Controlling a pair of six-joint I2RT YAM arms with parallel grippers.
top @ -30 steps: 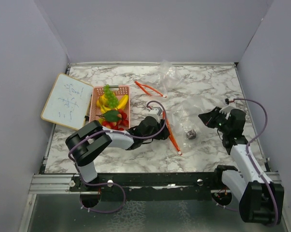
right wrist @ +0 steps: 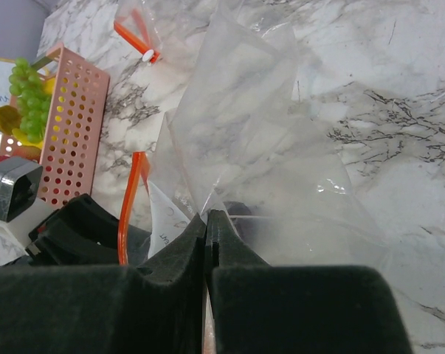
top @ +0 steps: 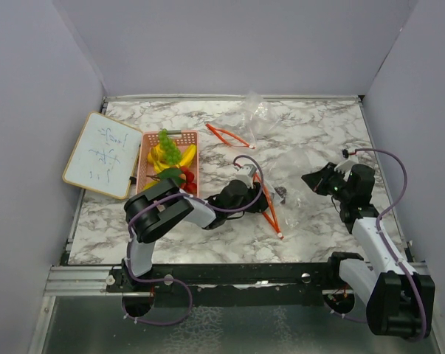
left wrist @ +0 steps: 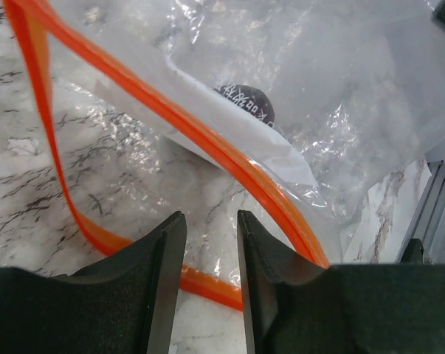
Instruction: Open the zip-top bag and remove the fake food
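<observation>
A clear zip top bag with an orange zip edge stands lifted between the grippers. A dark round item with white lettering shows inside it. My left gripper is at the zip edge; its fingers in the left wrist view are part open, just in front of the spread orange mouth. My right gripper is shut at the clear film on the bag's far side; how much film is between its fingertips is hard to tell.
A pink basket of fake fruit sits left, beside a whiteboard. A second clear bag with orange zip lies at the back. Bare marble shows at the front.
My left gripper has moved rightward, and the orange zip edge has shifted and spread with it. The dark item in the bag has shifted up and left. The right arm has barely moved.
</observation>
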